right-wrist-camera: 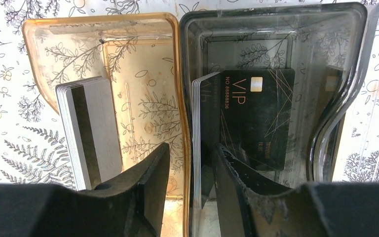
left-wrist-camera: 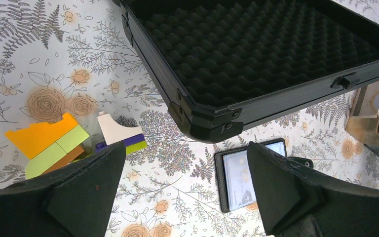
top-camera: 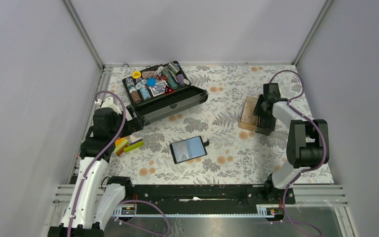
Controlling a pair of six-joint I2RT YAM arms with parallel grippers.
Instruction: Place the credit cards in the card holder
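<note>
The card holder (top-camera: 187, 149), a flat folder with clear sleeves (left-wrist-camera: 243, 177), lies at the table's front middle. At right stand an amber tray (right-wrist-camera: 150, 113) and a dark clear tray (right-wrist-camera: 325, 39). A white-edged card stack (right-wrist-camera: 94, 128) leans in the amber one; black VIP cards (right-wrist-camera: 256, 118) are in the dark one. My right gripper is open in the trays, one finger beside the upright black cards' edges, the other over the amber side. My left gripper is open and empty above the table's left side.
An open black case (left-wrist-camera: 261, 49) with assorted chips and small items fills the back left. Coloured blocks (left-wrist-camera: 54, 148) lie below the left gripper. The table between case and trays is clear.
</note>
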